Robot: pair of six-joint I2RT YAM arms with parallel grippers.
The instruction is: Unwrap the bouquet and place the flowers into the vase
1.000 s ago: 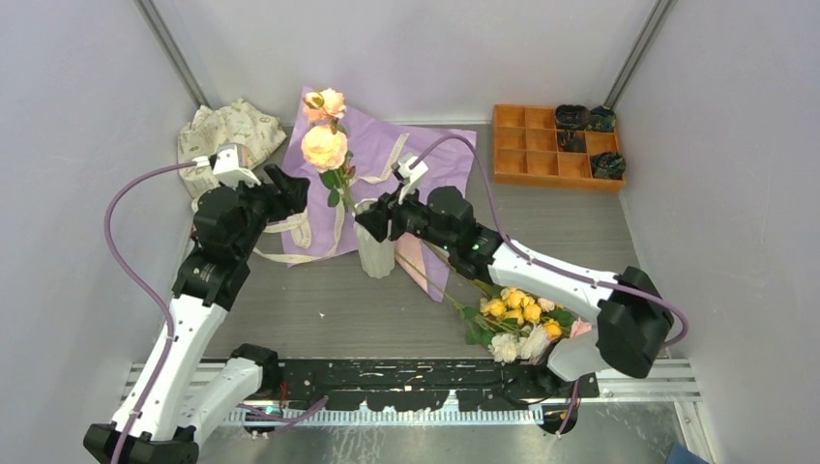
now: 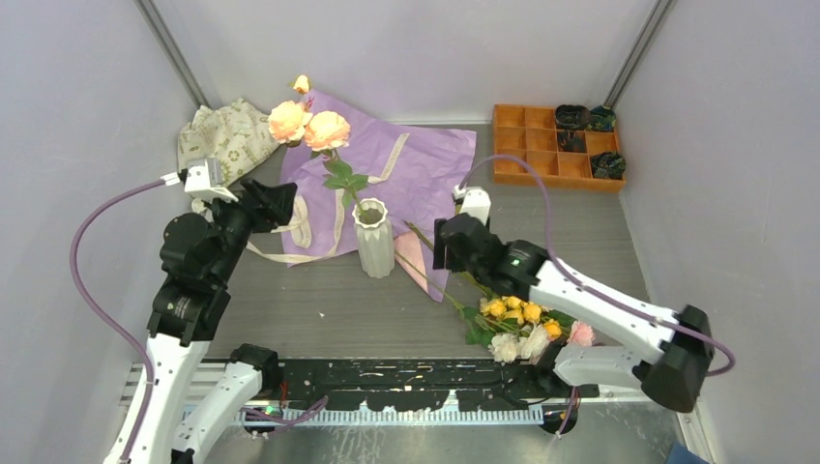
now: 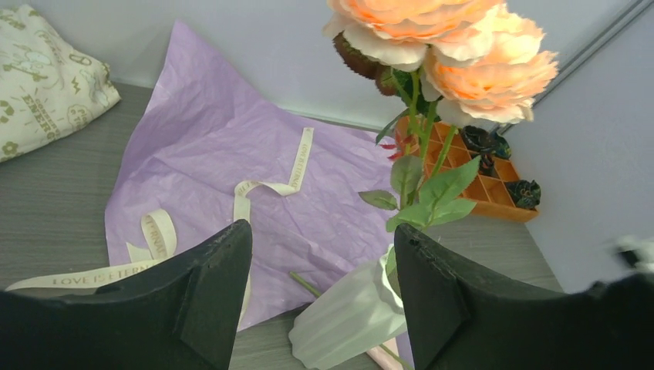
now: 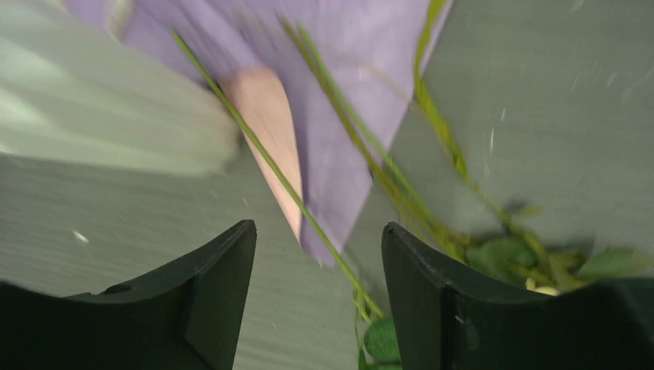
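Observation:
A white fluted vase (image 2: 375,244) stands upright mid-table, holding a peach-flowered stem (image 2: 329,133) that leans back and left. In the left wrist view the peach blooms (image 3: 493,65) rise above the vase (image 3: 343,320). Left of the vase, my left gripper (image 2: 280,203) hangs open and empty. My right gripper (image 2: 445,244) is to the right of the vase, above loose stems, its fingers apart with nothing gripped. Yellow flowers (image 2: 512,309) and white flowers (image 2: 520,344) lie at front right; their green stems (image 4: 270,158) stretch below my right gripper.
A purple cloth (image 2: 425,155) with cream straps lies behind and beneath the vase. An orange compartment tray (image 2: 527,174) with dark bundles is at back right, a patterned fabric bag (image 2: 227,140) at back left. Table left-front is bare.
My right gripper has left the vase, moving right over the loose stems. The peach flowers have swung to the left in the vase. My left gripper has shifted slightly left.

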